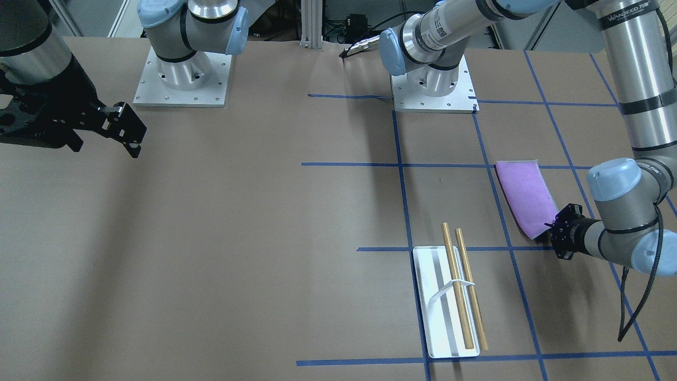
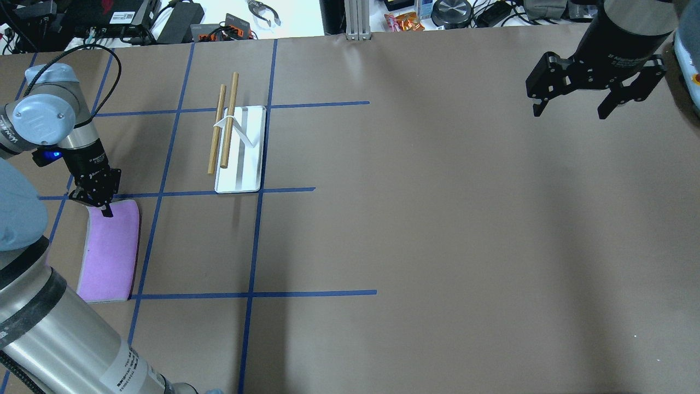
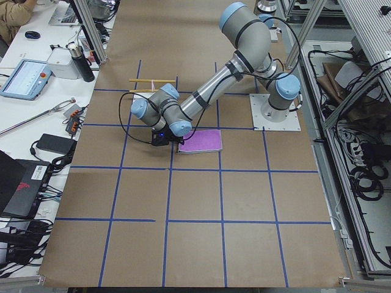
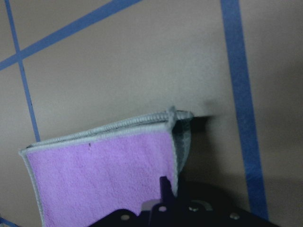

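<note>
A purple cloth [image 1: 522, 190] with grey edging lies flat on the taped table, also seen in the left view [image 3: 200, 141] and top view [image 2: 110, 253]. My gripper [image 1: 553, 229] is down at one corner of it, pointing onto its edge [image 2: 105, 204]. In the left wrist view the cloth [image 4: 99, 179] has its near corner slightly lifted and doubled at the dark fingertips, low in that view. Whether the fingers are closed on it is hard to tell.
A white tray [image 1: 435, 324] with two wooden sticks [image 1: 461, 311] across a white holder lies toward the front camera. Another black gripper [image 2: 590, 82] hangs over the far side of the table. The middle of the table is clear.
</note>
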